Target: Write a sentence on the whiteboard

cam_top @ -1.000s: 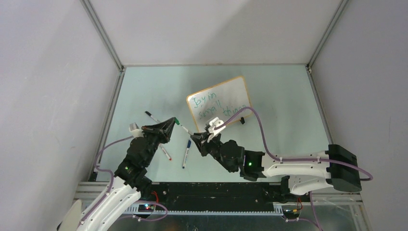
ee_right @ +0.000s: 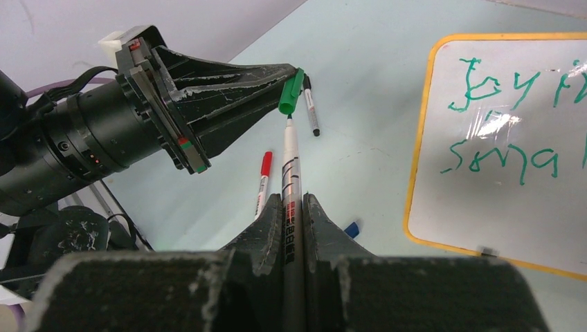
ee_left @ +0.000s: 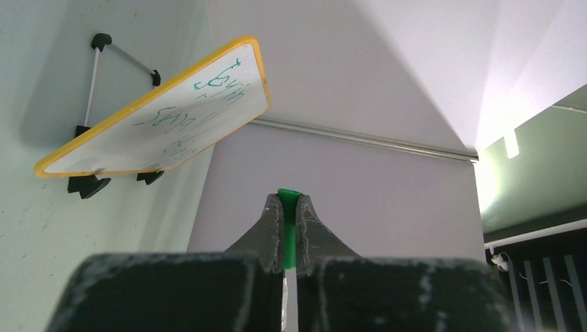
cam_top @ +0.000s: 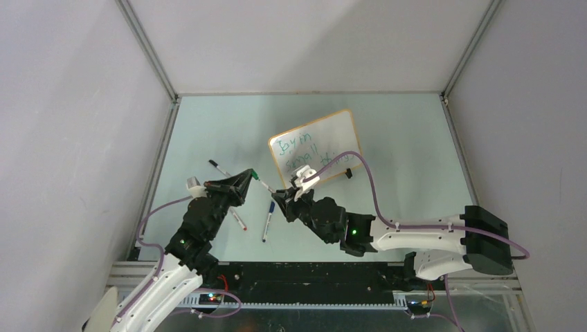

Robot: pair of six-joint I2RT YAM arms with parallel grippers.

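The whiteboard (cam_top: 320, 142), with an orange rim, bears green handwriting in three lines, partly covered by my right arm in the top view. My left gripper is shut on the green cap, also seen tilted at its fingertips in the right wrist view. Shut around a white marker (ee_right: 291, 162) is my right gripper. The marker's dark tip points up at the cap's open lower end. Tip and cap are very close; whether the tip is inside the rim I cannot tell.
A black-capped marker (ee_right: 311, 107), a red-capped marker (ee_right: 264, 178) and a blue-capped marker (cam_top: 268, 221) lie on the table (cam_top: 208, 121) near the left gripper. The table's right side is clear. Black feet (ee_left: 88, 185) support the board.
My right gripper has shifted slightly left with the marker, bringing its tip closer to the green cap. The left arm and the whiteboard have stayed still.
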